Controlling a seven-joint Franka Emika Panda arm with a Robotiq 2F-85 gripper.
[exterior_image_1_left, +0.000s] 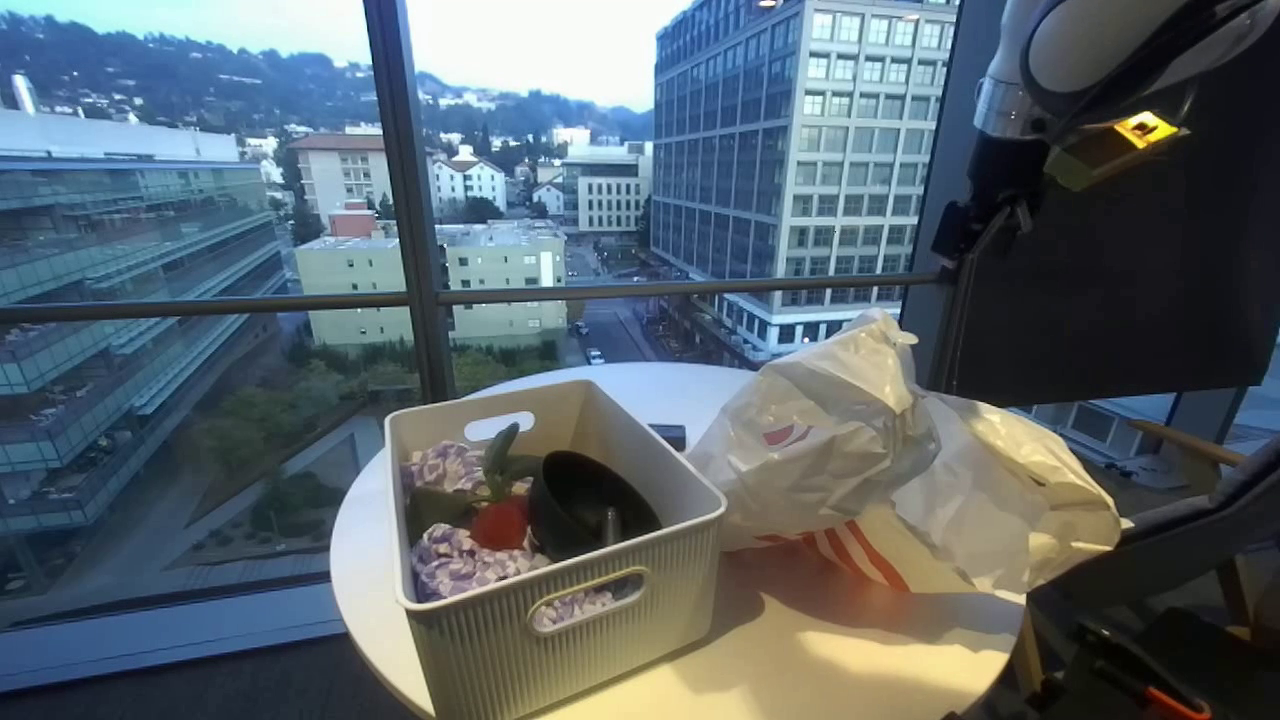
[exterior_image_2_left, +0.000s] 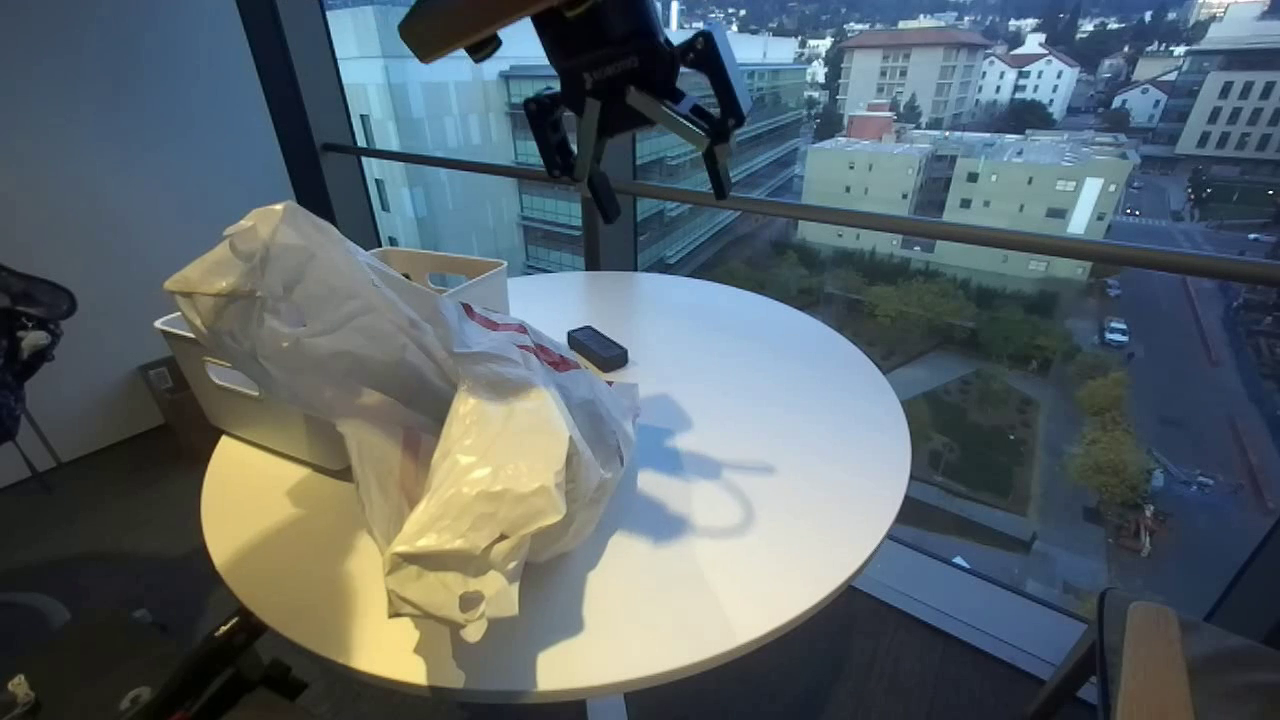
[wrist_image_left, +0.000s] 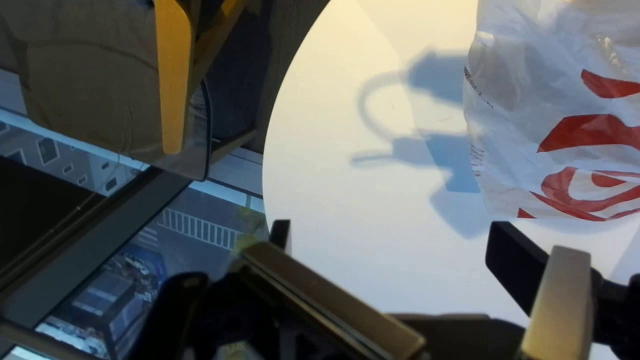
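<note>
My gripper (exterior_image_2_left: 662, 206) hangs high above the round table, its fingers spread wide with nothing between them. In the wrist view the fingertips (wrist_image_left: 510, 255) stand far apart over bare tabletop. A crumpled white plastic bag (exterior_image_2_left: 504, 444) with red print lies on the table, below my gripper and apart from it. Beside the bag stands a ribbed white bin (exterior_image_1_left: 564, 648). Inside it are a dark bowl (exterior_image_1_left: 588, 510), a red item (exterior_image_1_left: 500, 524), purple-and-white cloth (exterior_image_1_left: 468, 562) and something green and leaf-like (exterior_image_1_left: 498, 462). A small black box (exterior_image_2_left: 597, 348) rests on the table near the bag.
The white table (exterior_image_2_left: 768, 480) has broad free room on the side away from the bin. Windows with a metal rail (exterior_image_2_left: 960, 228) stand close behind it. A chair with a wooden arm (exterior_image_2_left: 1158, 666) is near the table's edge.
</note>
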